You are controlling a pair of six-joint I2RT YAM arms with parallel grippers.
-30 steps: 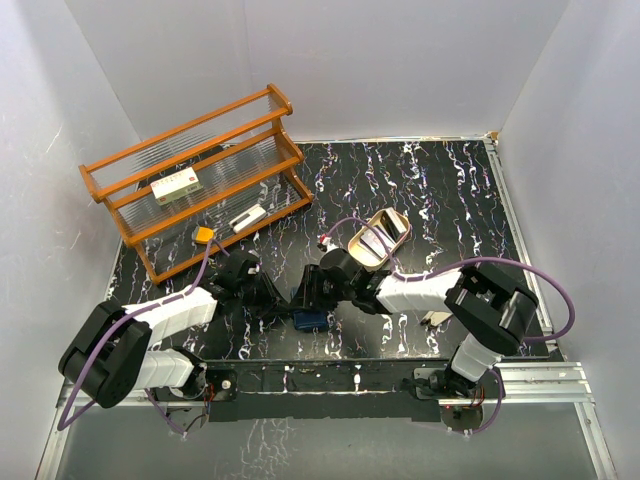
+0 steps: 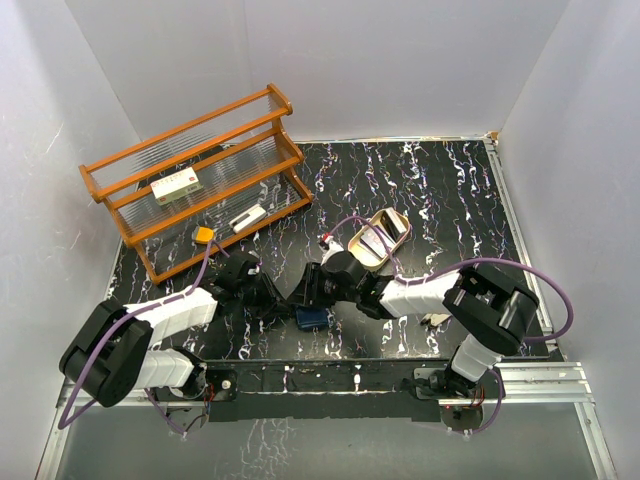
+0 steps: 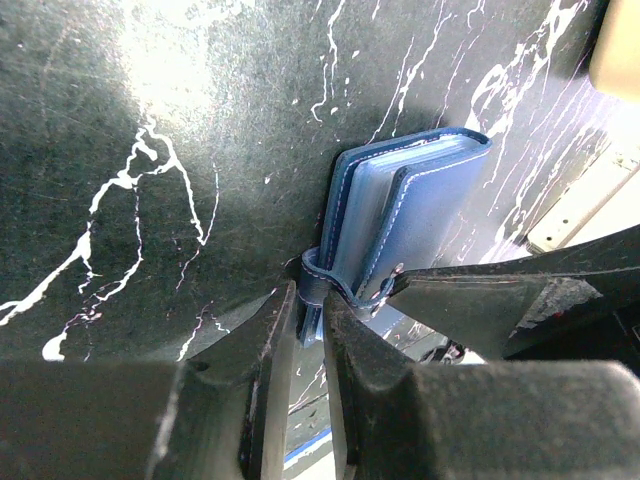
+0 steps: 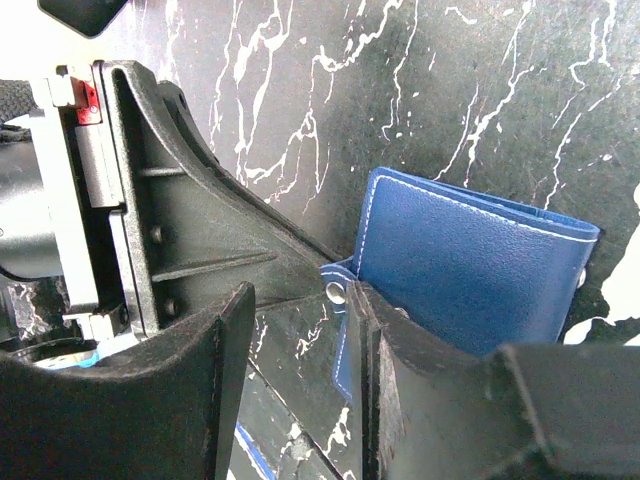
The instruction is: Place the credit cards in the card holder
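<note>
The blue card holder (image 2: 312, 318) lies on the black marble table near the front middle, between both grippers. In the left wrist view its blue cover (image 3: 428, 200) has a clear sleeve inside and a snap strap at the near end. My left gripper is shut, its tips at that strap. My right gripper is part open, one finger at the snap (image 4: 336, 291) on the holder's near side. Whether anything is pinched is unclear. Credit cards in the tray at the back right are too small to make out surely.
A beige tray (image 2: 362, 250) with card-like items sits behind the right arm. A wooden rack (image 2: 250, 184) with boxes and an orange item stands at the back left. The table's right rear is otherwise clear. The front edge is close to both grippers.
Over the last second the right gripper has shifted very slightly at the card holder. The left arm looks still.
</note>
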